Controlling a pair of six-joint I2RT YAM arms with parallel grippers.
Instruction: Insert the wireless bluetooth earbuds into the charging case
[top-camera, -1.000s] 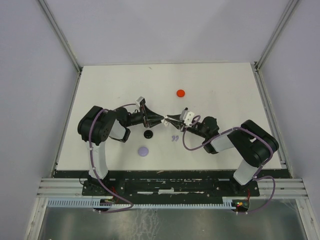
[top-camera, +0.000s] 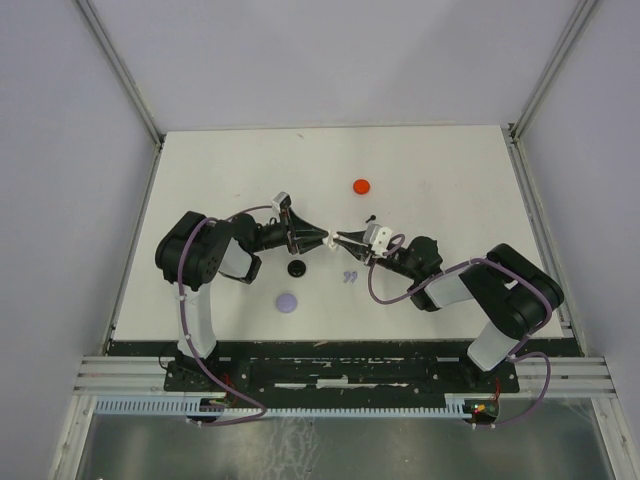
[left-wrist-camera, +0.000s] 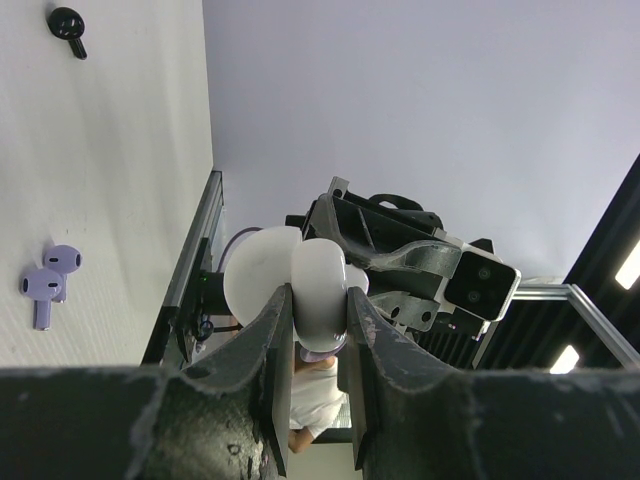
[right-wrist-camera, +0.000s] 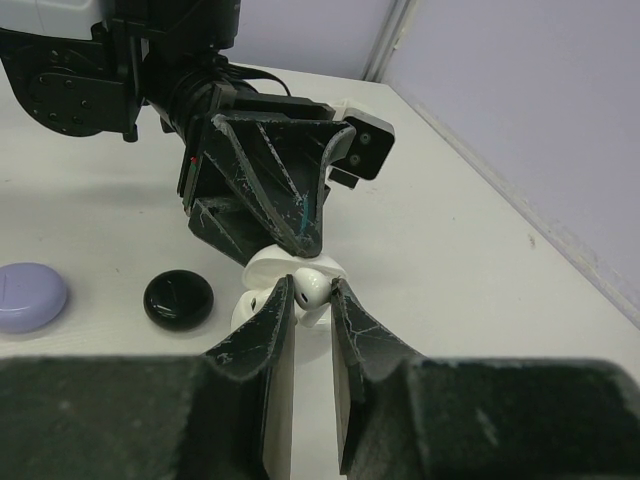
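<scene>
Both grippers meet above the middle of the white table. In the left wrist view my left gripper is shut on a small white glossy piece (left-wrist-camera: 318, 280), with a larger rounded white piece (left-wrist-camera: 255, 270) behind it. In the right wrist view my right gripper is shut on a white earbud (right-wrist-camera: 312, 283), held against the open white case (right-wrist-camera: 275, 262); whether it sits in a slot is unclear. A pair of lavender earbuds (top-camera: 350, 277) lies below on the table.
A black round case (top-camera: 296, 268), a lavender case (top-camera: 286, 302) and a red round case (top-camera: 361, 186) lie around the grippers. A small black earbud (left-wrist-camera: 67, 25) is on the table too. The table's back edge is clear.
My right arm has shifted very slightly toward the table's front since a second ago. The left arm looks unchanged.
</scene>
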